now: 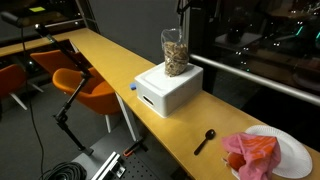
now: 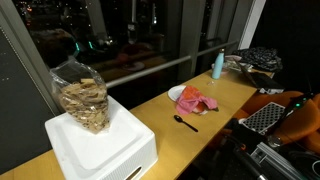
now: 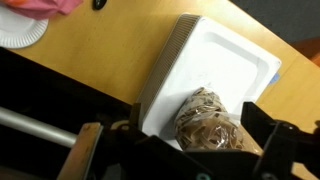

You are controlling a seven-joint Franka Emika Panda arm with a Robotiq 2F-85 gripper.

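A clear bag of brown pieces (image 1: 175, 52) stands upright on a white box (image 1: 168, 92). In exterior view 2 the same bag (image 2: 85, 100) rests on the box's lid, its clear top gathered above the contents. The wrist view looks down on it, with the bag (image 3: 208, 122) between the fingers but nearer the right one. My gripper is open and holds nothing. Its height above the bag is hard to judge, since the arm is almost wholly outside both exterior views.
Towards the near end of the table lie a dark spoon (image 1: 205, 141), a pink cloth (image 1: 258, 152) and a white plate (image 1: 292, 158). A blue bottle (image 2: 218, 66) stands at the far end in exterior view 2. Windows with a rail (image 1: 260, 82) run behind the table.
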